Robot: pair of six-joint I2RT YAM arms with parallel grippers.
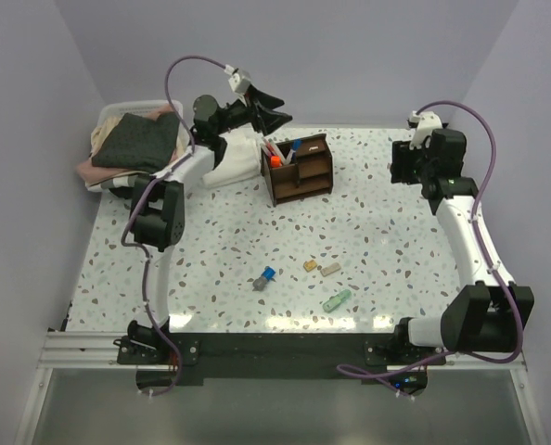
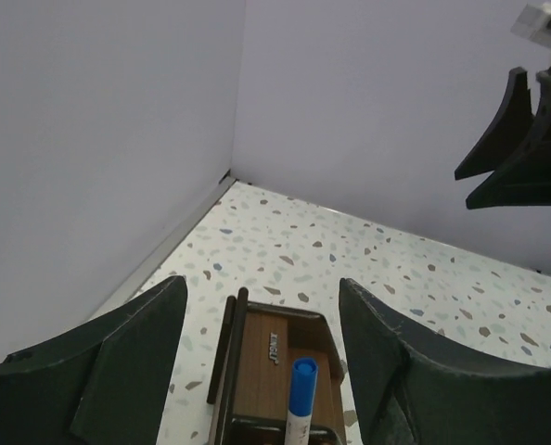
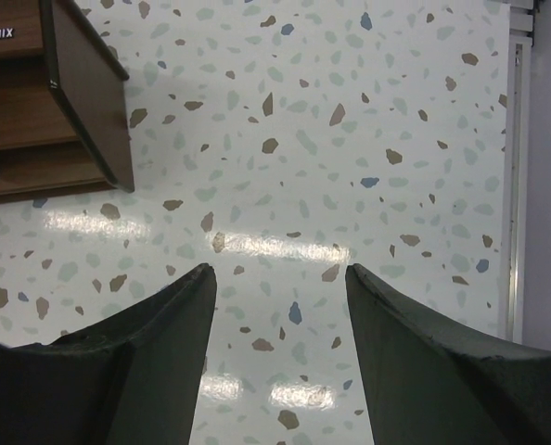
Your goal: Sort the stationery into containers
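A wooden organizer [image 1: 308, 185] stands at the back centre, holding pens, an orange item [image 1: 275, 161] and a blue-capped item [image 2: 301, 389]. My left gripper [image 1: 268, 113] hangs open above and just left of it, nothing between its fingers. My right gripper [image 1: 405, 162] is open and empty over the right side of the table. On the front of the table lie a blue and grey item [image 1: 264, 279], a small yellow piece [image 1: 310, 265], a beige piece [image 1: 330, 269] and a green item [image 1: 337, 300].
A white basket [image 1: 136, 107] piled with cloths is at the back left, with white fabric [image 1: 229, 176] beside it. The table [image 1: 378, 213] is clear between the organizer and the right arm. Walls bound both sides and the back.
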